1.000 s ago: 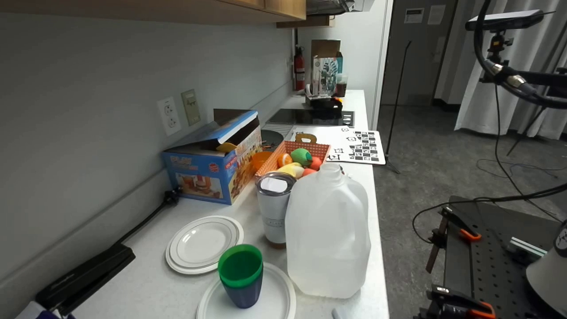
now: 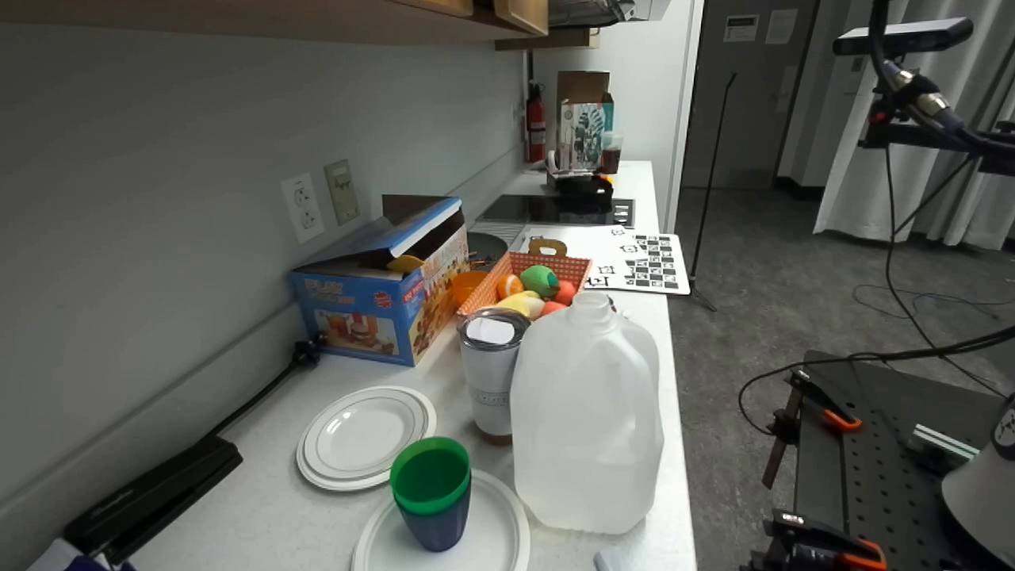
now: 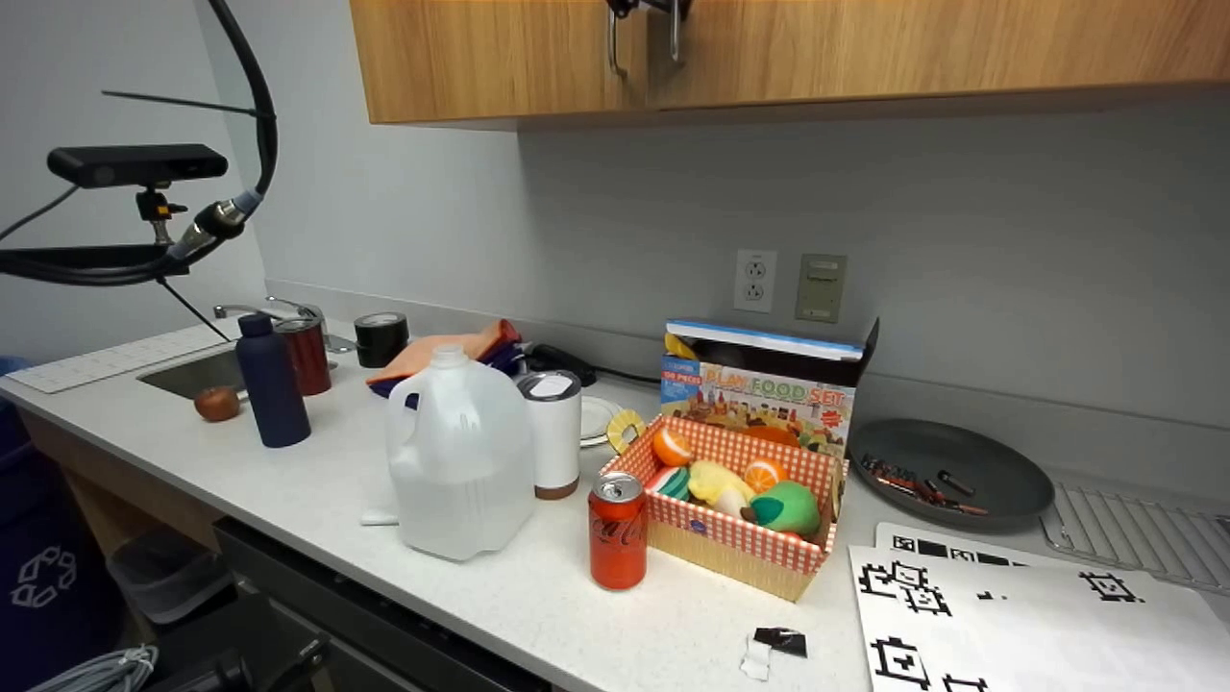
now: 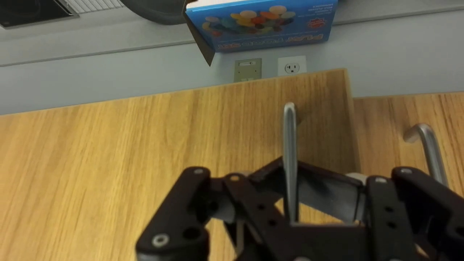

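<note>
My gripper is at a wooden cabinet door (image 4: 174,143) in the wrist view, its fingers shut. The door's metal handle (image 4: 290,143) crosses in front of the fingertips, which seem to lie behind it, on the door side. Nothing shows gripped between the fingers. This door stands slightly ajar, its edge out from the neighbouring door (image 4: 404,113), which has its own handle (image 4: 428,145). At the top of exterior view 2, a dark bit of the gripper shows beside the two handles, the rest cut off.
Below on the counter are a play food box (image 3: 761,392), a fruit basket (image 3: 715,548), a red can (image 3: 618,536), a clear jug (image 3: 461,484) and a white tumbler (image 3: 554,438). An arm cable (image 3: 259,138) hangs at the left.
The cabinet door has swung outward a little; a dark gap now shows at its edge. The arm's cable at the right of exterior view 1 has shifted right and up.
</note>
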